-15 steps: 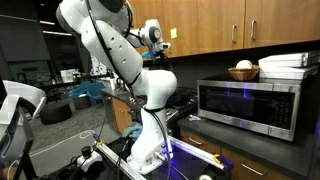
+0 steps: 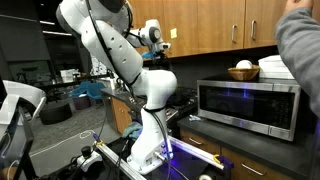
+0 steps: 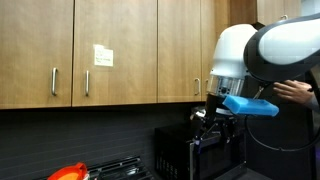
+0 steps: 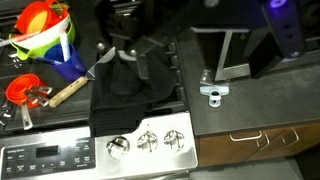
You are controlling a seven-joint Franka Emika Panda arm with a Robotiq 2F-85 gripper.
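High above the counter hangs my gripper (image 2: 165,48), beside the wooden upper cabinets. In exterior view 2 it shows dark against the cabinets and the black wall. The wrist view looks down past its dark fingers at a black cloth (image 4: 125,105) lying over the stove top. Dark fingers against dark cloth leave it unclear how far the gripper is open. I make out nothing carried below the gripper. To the left of the cloth are a blue cup (image 4: 70,66), red measuring cups (image 4: 24,88) and a green and red bowl stack (image 4: 40,35).
A silver microwave (image 2: 248,108) stands on the dark counter, with a basket (image 2: 243,72) and white dishes (image 2: 285,67) on top. A small metal clip (image 4: 213,92) lies on the counter right of the stove. Someone's grey-sleeved arm (image 2: 300,50) reaches in near the microwave.
A person's grey-sleeved arm has come into exterior view 1 at the upper right, covering part of the white dishes. My arm and gripper look unmoved.
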